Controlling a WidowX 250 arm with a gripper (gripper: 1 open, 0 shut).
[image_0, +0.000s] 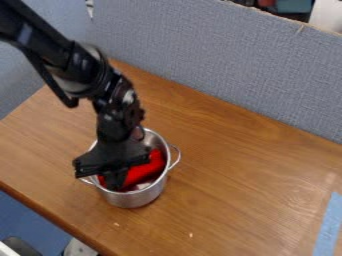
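A steel pot with side handles stands near the front left of the wooden table. A red object lies inside it. My black gripper is down at the pot's left part, over the red object. Its fingertips are dark and partly hidden, so I cannot see whether anything is between them.
The wooden table is clear to the right and behind the pot. A grey padded wall runs along the back. A light blue strip lies at the right edge.
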